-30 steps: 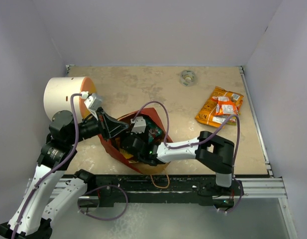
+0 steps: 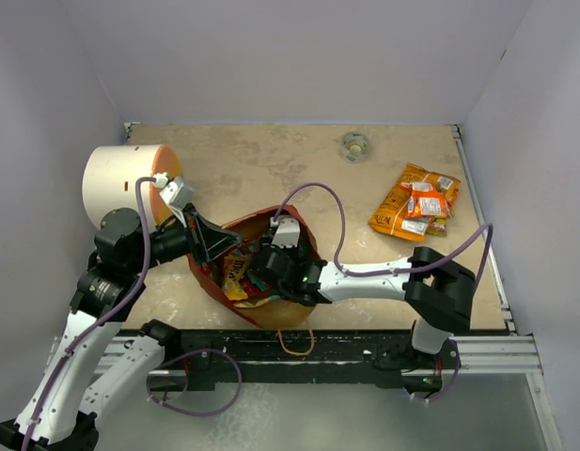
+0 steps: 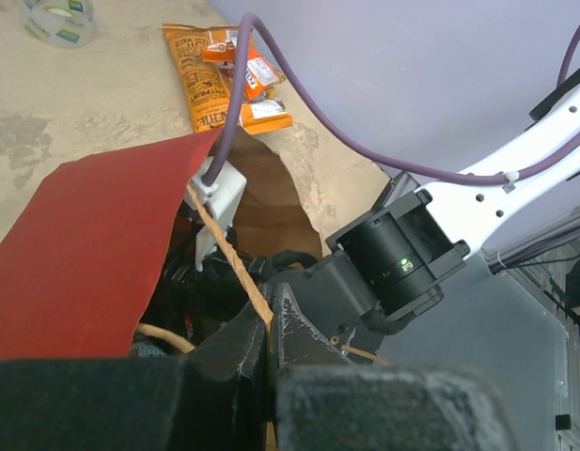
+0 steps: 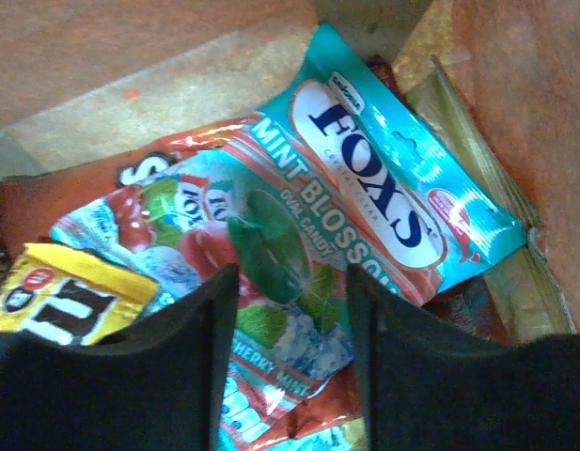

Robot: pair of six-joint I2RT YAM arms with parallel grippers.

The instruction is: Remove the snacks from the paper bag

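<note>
The paper bag [image 2: 214,282] lies open on the board. My left gripper [image 2: 224,244] is at its left rim, shut, with the bag's thin handle [image 3: 228,254] running to its fingertips in the left wrist view. My right gripper is down inside the bag, mostly hidden from above, part open over a Fox's Mint Blossom candy bag [image 4: 365,188]. A yellow packet [image 4: 73,296] lies beside it, with red and gold packs [image 4: 496,254] partly underneath. Orange snack packets [image 2: 393,211] lie outside, on the right of the board.
A large white roll [image 2: 116,183] stands behind my left arm. A tape roll [image 2: 354,146] lies at the back of the board. The board's middle back is clear, and walls enclose the sides and back.
My right gripper has moved rightward within the bag over the last second, uncovering the yellow packet in the top view. The left arm has stayed still.
</note>
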